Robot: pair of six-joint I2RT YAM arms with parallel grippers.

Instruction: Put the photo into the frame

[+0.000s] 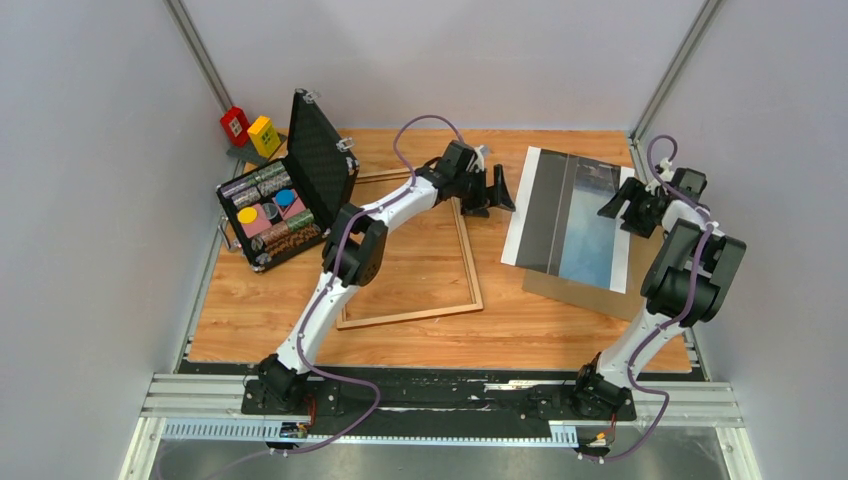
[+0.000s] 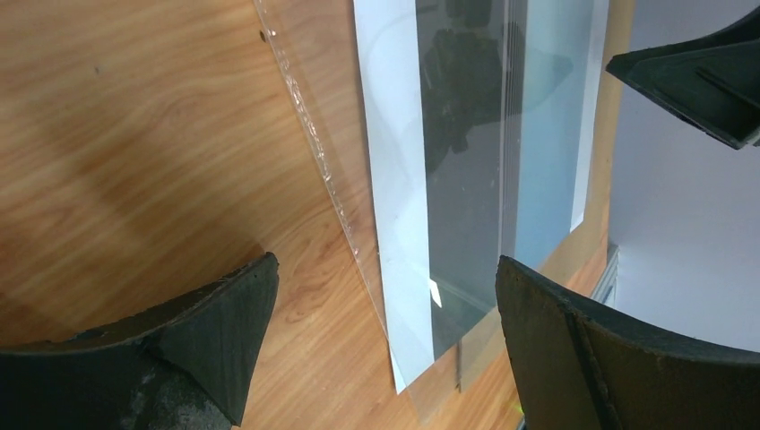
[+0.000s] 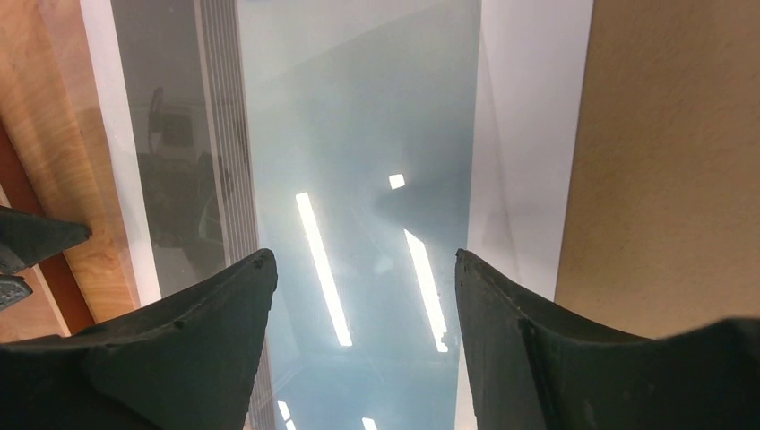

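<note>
The photo (image 1: 585, 240), grey and pale blue with white borders, lies on a brown board (image 1: 580, 295) at the right, with a clear sheet over it that shows reflections in both wrist views. The wooden frame (image 1: 410, 315) lies empty on the table's middle. My left gripper (image 1: 492, 197) stands open by the photo's left edge; in the left wrist view nothing is between its fingers. My right gripper (image 1: 620, 205) hovers over the photo's right part, fingers apart, with only the photo's glossy surface seen between them.
An open black case (image 1: 320, 160) with chips sits at the left, with red (image 1: 234, 126) and yellow (image 1: 264, 137) blocks behind it. The table (image 1: 480, 345) has bare wood along the front.
</note>
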